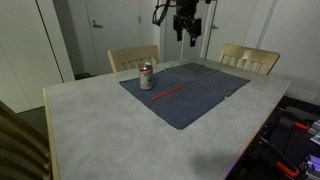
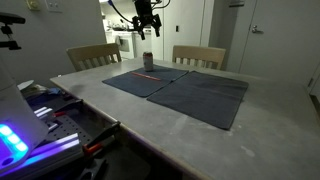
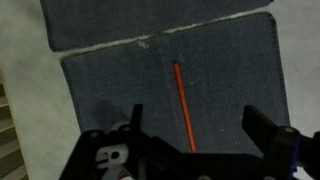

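Note:
A thin red stick point(image 1: 169, 92) lies flat on a dark mat point(image 1: 190, 112). On the same mat stands a can-like container point(image 1: 146, 76), upright near the mat's far left side; it also shows in exterior view 2 as a small brownish can point(image 2: 148, 64). High above the table hangs my gripper point(image 1: 186, 39), its fingers wide apart with nothing between them. From the wrist view, the red stick point(image 3: 184, 105) runs lengthwise between the open fingers, well below the gripper.
A second dark mat point(image 2: 205, 99) lies beside the first, a narrow strip of table between them. Wooden chairs point(image 2: 199, 58) stand around the table. Bare pale tabletop point(image 1: 90, 125) spreads over the left side in exterior view 1.

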